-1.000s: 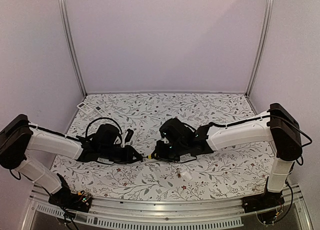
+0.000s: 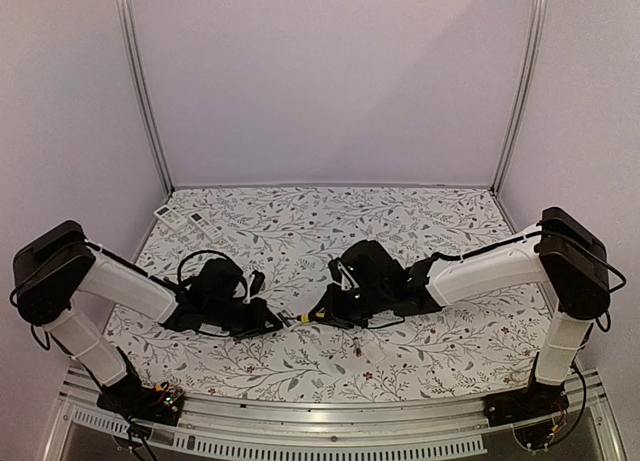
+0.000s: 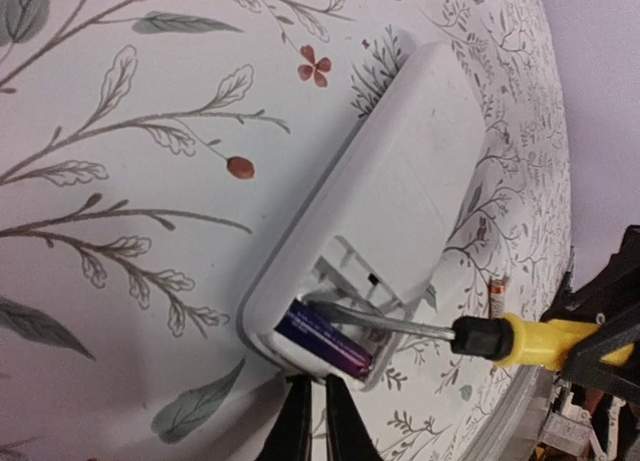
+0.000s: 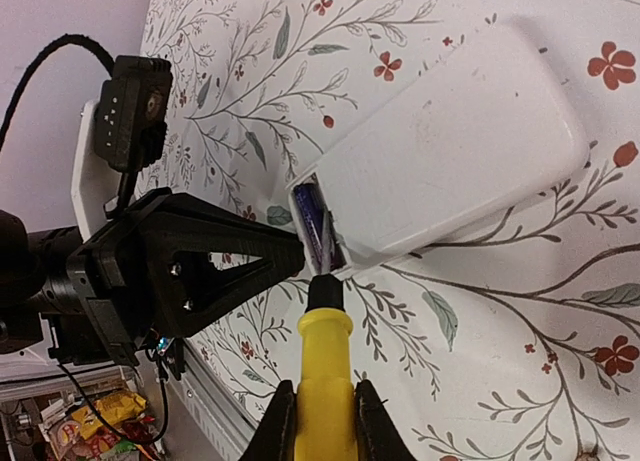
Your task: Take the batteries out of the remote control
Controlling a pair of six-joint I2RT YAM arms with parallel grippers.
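The white remote (image 3: 400,161) (image 4: 450,151) lies on the patterned cloth, its battery bay uncovered with a purple battery (image 3: 320,333) (image 4: 309,209) inside. My right gripper (image 2: 322,311) is shut on a yellow screwdriver (image 4: 325,351) (image 3: 530,341), whose metal tip is in the bay at the battery. My left gripper (image 2: 272,321) is shut at the remote's bay end; what is between its fingers is hard to see, apparently the remote's edge.
A loose orange battery (image 3: 496,296) (image 2: 358,350) and a pale cover (image 2: 376,351) lie to the front right. Two white items (image 2: 170,217) lie at the back left. The back middle of the cloth is clear.
Over the last second my left gripper has moved down and my right gripper slightly toward the table's front, still meeting at the remote.
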